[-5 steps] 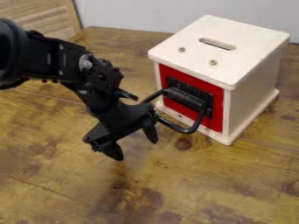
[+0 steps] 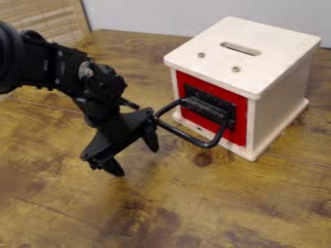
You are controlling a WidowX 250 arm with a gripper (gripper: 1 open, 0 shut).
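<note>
A cream wooden box with a slot on top and a red front panel stands at the right. A black handle juts out from that panel toward the left. My black gripper is pointed down at the floor to the left of the handle, its fingers apart with nothing seen between them. The upper part of the gripper is close to the handle's end; whether they touch I cannot tell.
The wooden surface is clear in front and to the left. A woven light panel stands at the back left.
My gripper has moved slightly to the left, away from the handle's middle. The box and handle look unchanged.
</note>
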